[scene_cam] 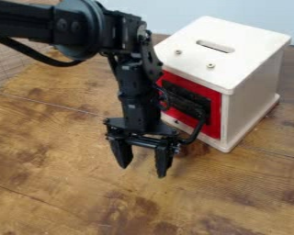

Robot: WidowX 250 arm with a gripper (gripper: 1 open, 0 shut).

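Observation:
My black gripper [142,158] hangs low over the wooden table, its two fingers pointing down and apart, with nothing visible between them. Just behind and right of it stands a pale wooden box [248,101] with a slot and two small studs on its sloped top. Its front carries a red panel [212,128] with a black part on it, partly hidden by my arm.
The wooden table [76,193] is bare at the front and left. A paler surface with lines shows at the upper left edge. The box takes up the back right.

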